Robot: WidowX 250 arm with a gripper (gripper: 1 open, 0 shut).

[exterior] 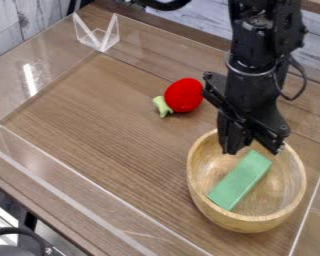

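My black gripper point(234, 137) hangs over the upper left part of a light wooden bowl point(286, 196) at the right. A green rectangular block point(239, 182) lies in the bowl, below the gripper. Whether anything is between the fingers cannot be seen clearly. A red round object point(183, 95) sits on the table to the upper left of the gripper, with a small pale green piece point(162, 105) at its left side.
The wooden table point(89, 150) is mostly clear at the left and middle. A clear V-shaped plastic piece point(93, 32) stands near the far left edge. Dark cables show at the bottom left corner.
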